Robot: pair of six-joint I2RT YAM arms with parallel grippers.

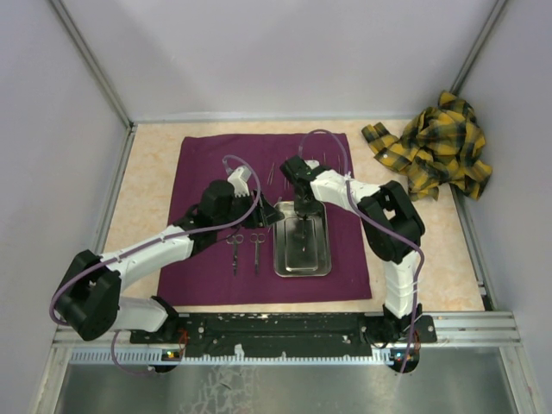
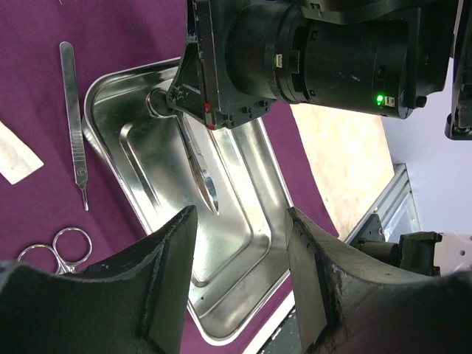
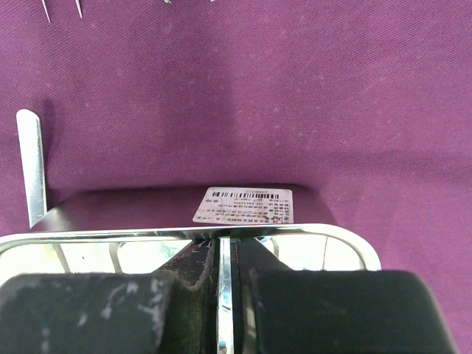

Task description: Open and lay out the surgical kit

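Note:
A steel tray [image 1: 302, 264] [image 2: 232, 324] lies on the purple cloth [image 1: 207, 285], a long instrument [image 2: 203, 177] inside it. My right gripper [image 1: 302, 210] is over the tray's far end, shut, its tips at the rim; whether it grasps anything there is unclear. My left gripper [image 1: 267, 211] stands open beside and above the tray, nothing between its fingers. Scissors [image 1: 256, 250] [image 2: 74, 243], a scalpel handle [image 2: 77, 125] and a white packet [image 2: 15, 155] lie left of the tray.
A crumpled yellow plaid cloth [image 1: 435, 147] sits at the back right. More thin instruments lie on the far part of the purple cloth. The left and near parts of that cloth are mostly clear.

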